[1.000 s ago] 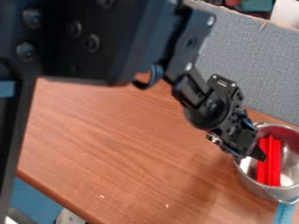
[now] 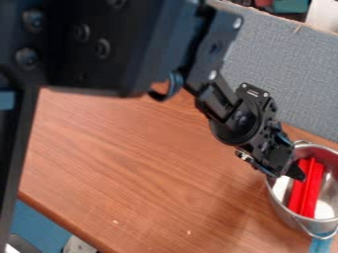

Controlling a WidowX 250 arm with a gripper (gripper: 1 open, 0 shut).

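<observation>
My gripper [image 2: 284,165] reaches down from the upper left to the rim of a steel bowl [image 2: 325,212] at the right edge of the view, its fingertips just inside or over the bowl's left side. A red object [image 2: 305,190], long and bar-like, lies in the bowl, with something white beside it. The fingers are dark and partly overlap, so I cannot tell whether they are open or shut, or whether they touch the red object.
The wooden tabletop [image 2: 145,178] is clear to the left of the bowl. A grey padded panel [image 2: 294,79] runs along the back. Blue floor shows at the lower left, and the black arm fills the upper left.
Very little differs. My gripper has shifted very slightly at the bowl's rim over the last second, while the bowl has shifted slightly toward the front and the red object has turned to lie at a slant.
</observation>
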